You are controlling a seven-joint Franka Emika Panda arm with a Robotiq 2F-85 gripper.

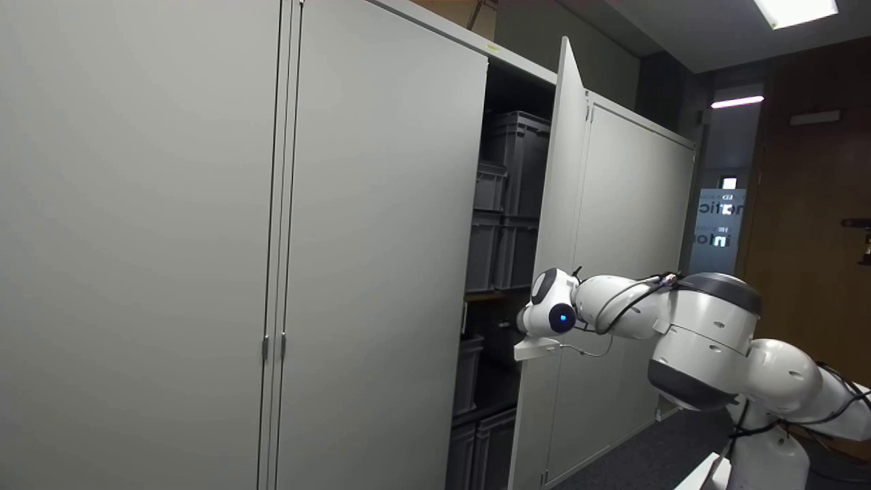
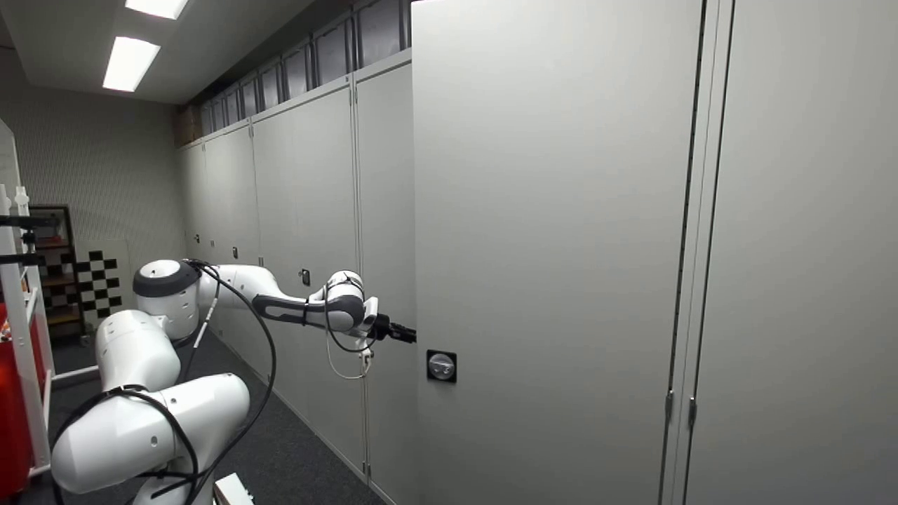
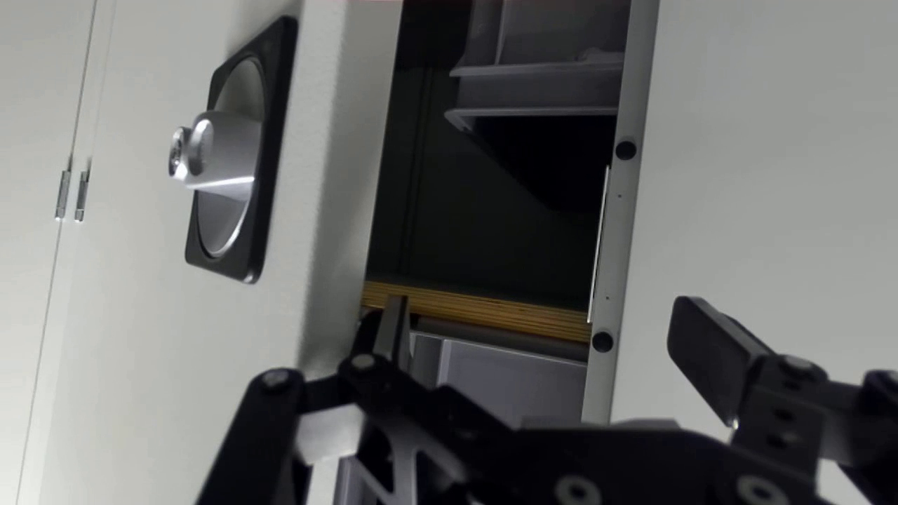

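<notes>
A tall white cabinet door (image 1: 556, 188) with a free vertical edge stands partly open. Its round silver turn handle (image 3: 227, 160) on a black plate shows at left in the wrist view. My gripper is open, its fingers wide apart and nothing held between them. The left finger (image 3: 392, 327) sits at the inner side of the door's edge; whether it touches cannot be told. The right finger (image 3: 708, 358) is over toward the neighbouring closed door (image 3: 758, 210). From the other side, the black gripper (image 2: 400, 332) reaches partly behind the door's edge, its tips hidden.
Grey storage bins (image 1: 518, 163) stand on shelves inside the cabinet, above and below a wooden shelf edge (image 3: 480, 313). A second bank of closed doors (image 2: 303, 193) runs along the wall beside the arm. Open floor (image 2: 286, 446) lies in front.
</notes>
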